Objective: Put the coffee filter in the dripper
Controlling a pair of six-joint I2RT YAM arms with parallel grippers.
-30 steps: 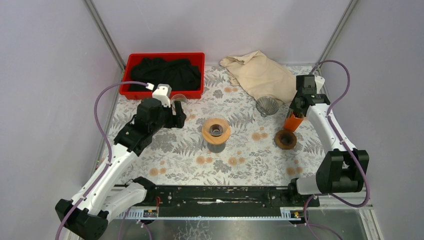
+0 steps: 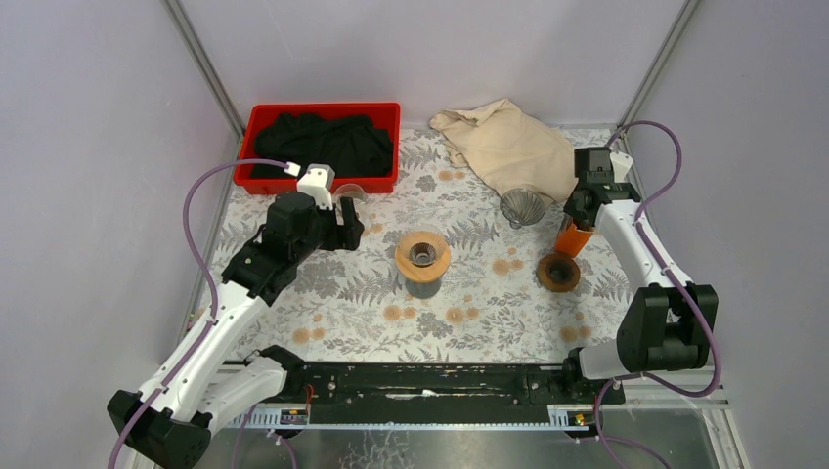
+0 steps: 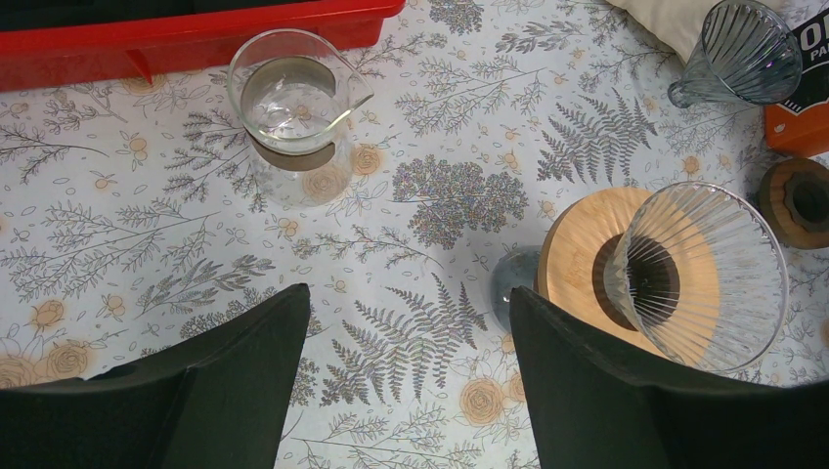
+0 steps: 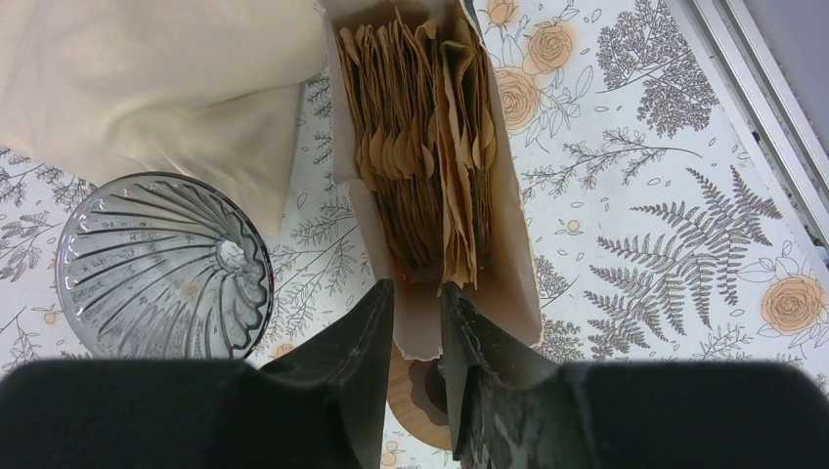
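A clear ribbed glass dripper stands in a wooden collar over a glass carafe, mid-table. Brown paper coffee filters fill an open orange box at the right. One filter sticks out from the stack towards my right gripper. Its fingers are partly open over the box's near end, a gap showing between them. The right finger's tip overlaps that filter's lower end; whether they touch is unclear. My left gripper is open and empty, left of the dripper.
A second, grey glass dripper lies left of the box, beside a beige cloth. A wooden ring lies in front of the box. At the back left are a glass beaker and a red bin with black cloth.
My right arm has shifted very slightly left over the box of filters. The left arm and the other things have stayed in place.
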